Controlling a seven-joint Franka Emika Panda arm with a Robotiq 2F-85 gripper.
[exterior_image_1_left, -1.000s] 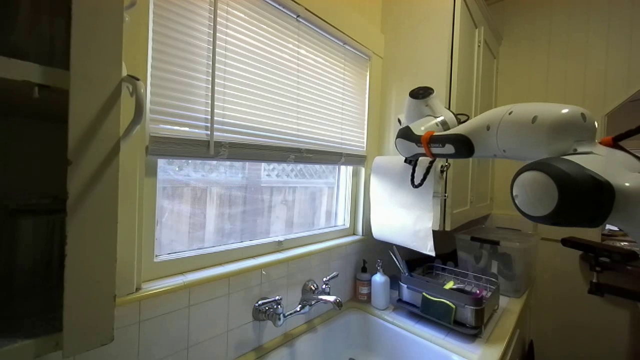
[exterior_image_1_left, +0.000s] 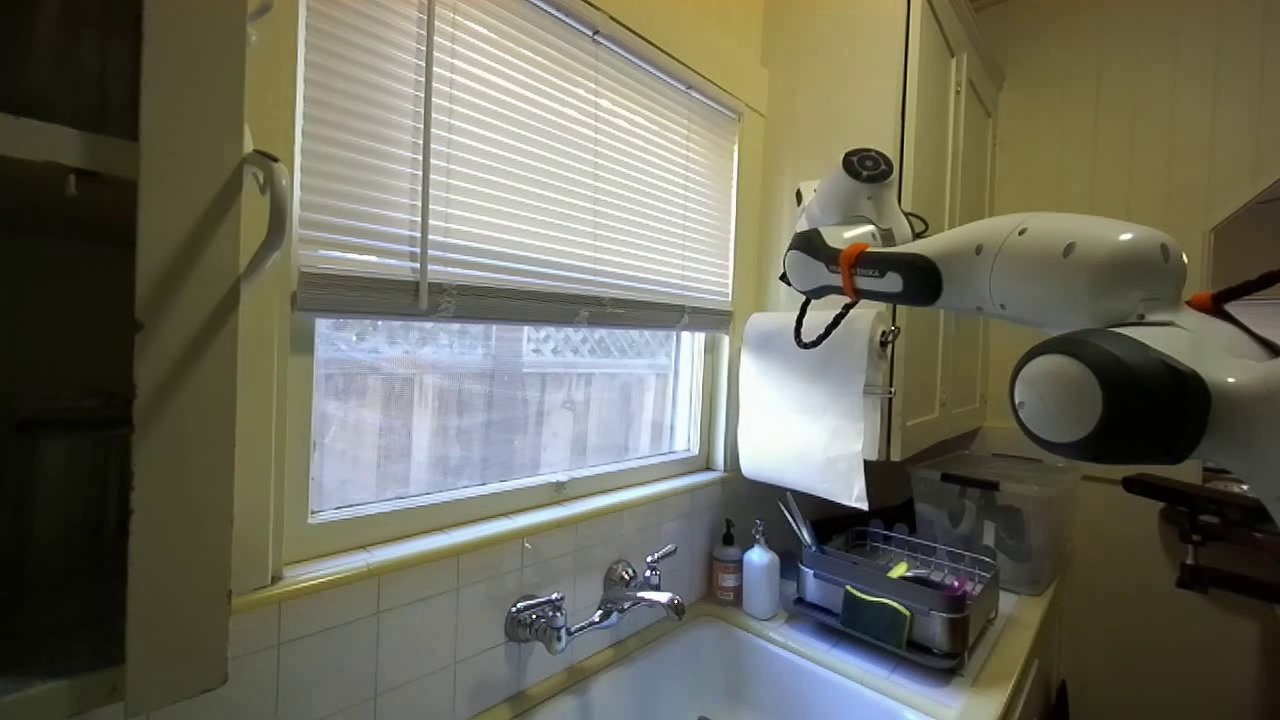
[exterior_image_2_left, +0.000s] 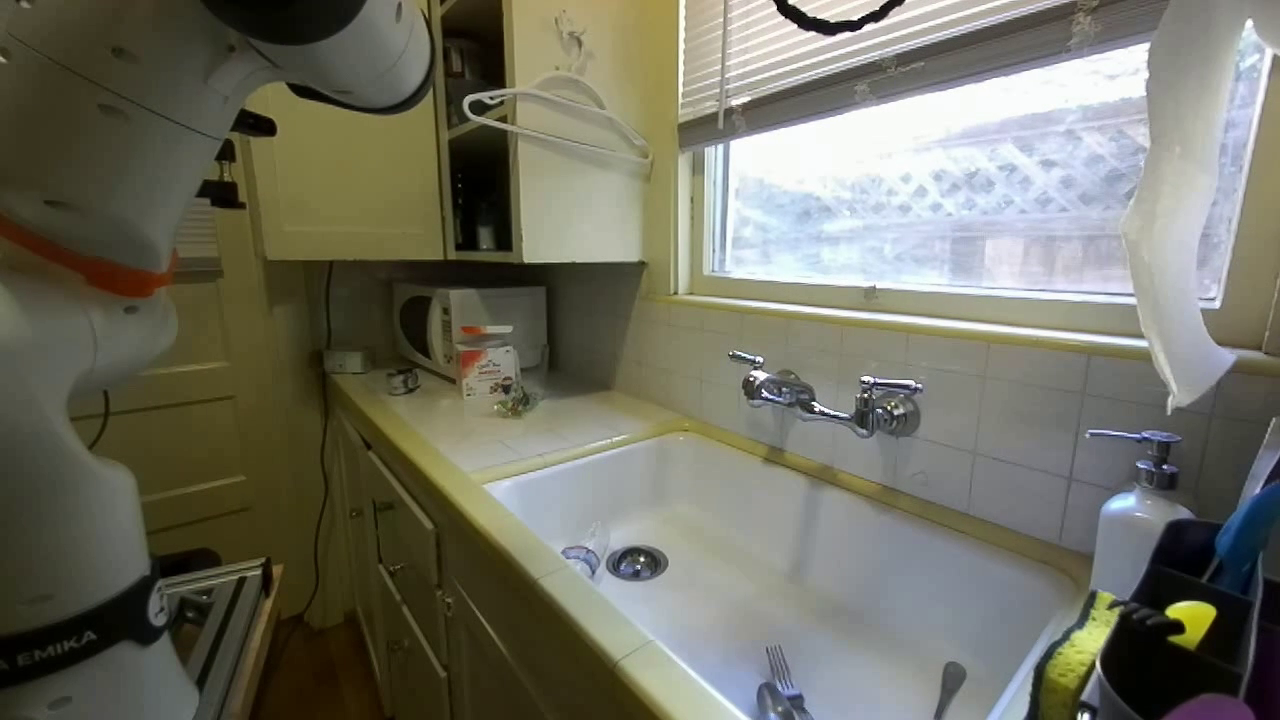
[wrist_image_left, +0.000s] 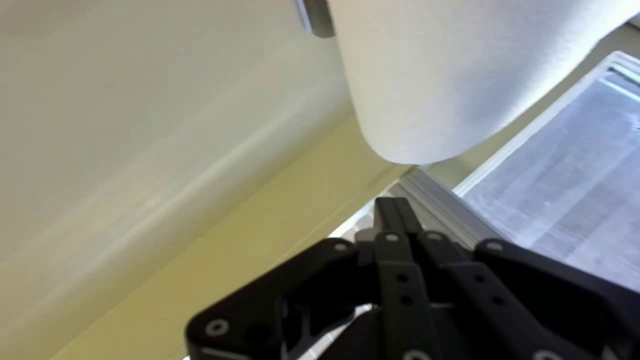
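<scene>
My gripper is shut in the wrist view, its black fingers together with nothing showing between them. Above the fingertips in that view is the rounded lower end of a white paper towel roll (wrist_image_left: 432, 78), apart from them in the picture. In exterior view 1 the paper towel (exterior_image_1_left: 801, 402) hangs beside the upper cabinet, its loose sheet drooping toward the counter. The arm's wrist is in front of and above the roll there, and the fingers are hidden. Exterior view 2 shows the sheet's curled edge (exterior_image_2_left: 1176, 216) at the right; the gripper is outside that view.
The window blind (exterior_image_1_left: 516, 168) and cabinet (exterior_image_1_left: 948, 216) are close to the arm. Below the towel stand soap bottles (exterior_image_1_left: 761, 576) and a dish rack (exterior_image_1_left: 900, 594). The sink (exterior_image_2_left: 780, 528) holds a fork (exterior_image_2_left: 782, 674) and other items. Open air lies before the window.
The arm's wrist has shifted slightly left and up in exterior view 1, and its top end has tilted toward the camera. The towel hangs almost as before.
</scene>
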